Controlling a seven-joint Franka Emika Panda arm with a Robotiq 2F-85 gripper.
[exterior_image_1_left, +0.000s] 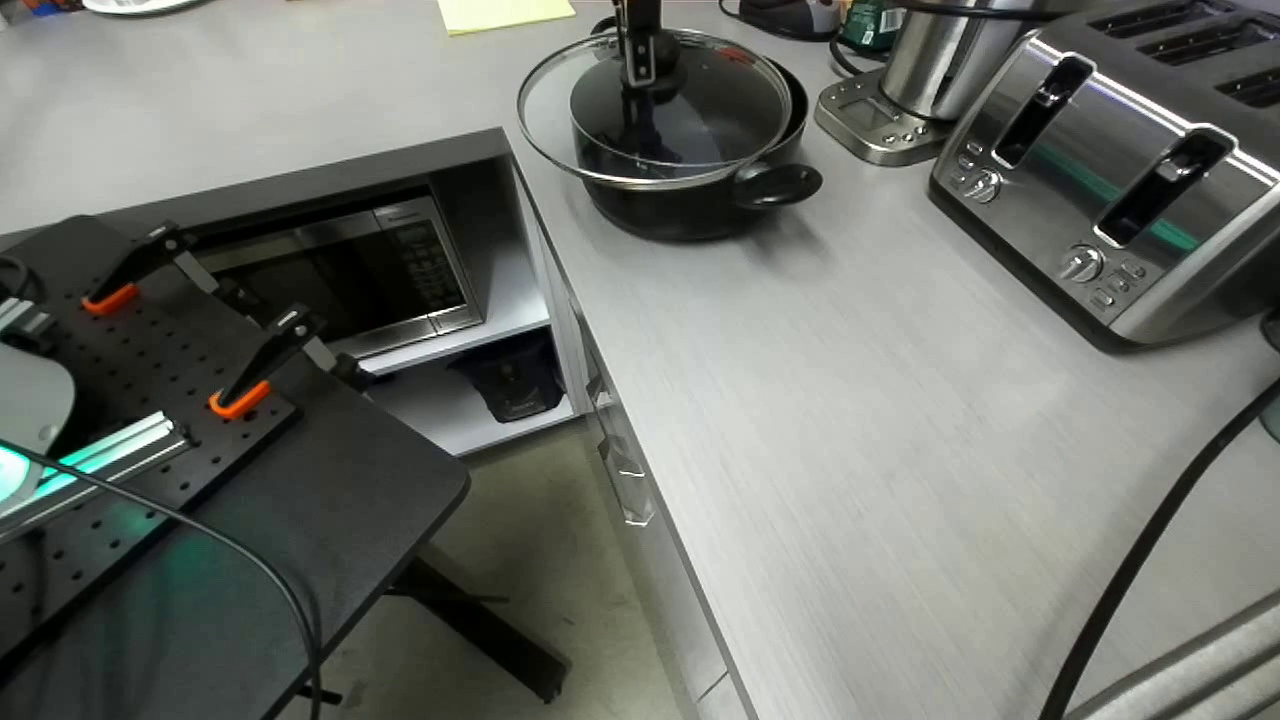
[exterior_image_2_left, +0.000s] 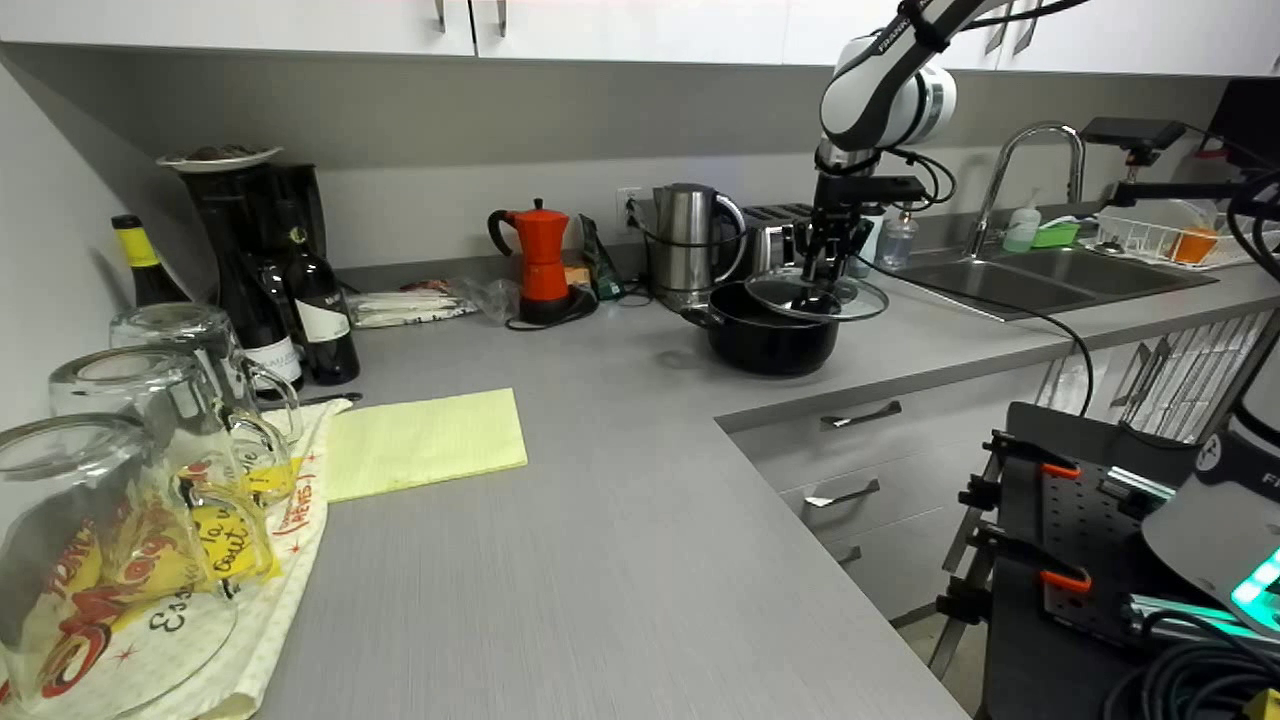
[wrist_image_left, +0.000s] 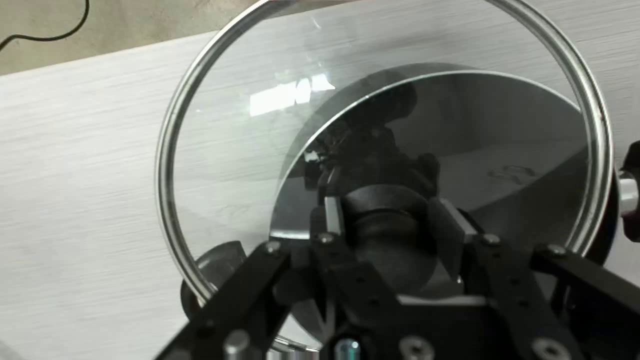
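A glass lid (exterior_image_1_left: 546, 120) with a steel rim is off centre over a black pot (exterior_image_1_left: 672, 216), overhanging it toward the counter's front edge. My gripper is shut on the lid's dark round knob (wrist_image_left: 384, 198), one finger pad on each side of it. In exterior view 2 the lid (exterior_image_2_left: 854, 300) sits to the right of the centre of the pot (exterior_image_2_left: 768, 342), whose left part is uncovered. Whether the lid's underside touches the pot rim is hard to tell. The gripper (exterior_image_2_left: 822, 276) points straight down there.
A steel toaster (exterior_image_1_left: 1116, 180) and a kettle (exterior_image_2_left: 686, 234) stand behind and beside the pot. The red moka pot (exterior_image_2_left: 542, 262), yellow cloth (exterior_image_2_left: 426, 444) and glass mugs (exterior_image_2_left: 108, 528) are further left. Counter between cloth and pot is clear.
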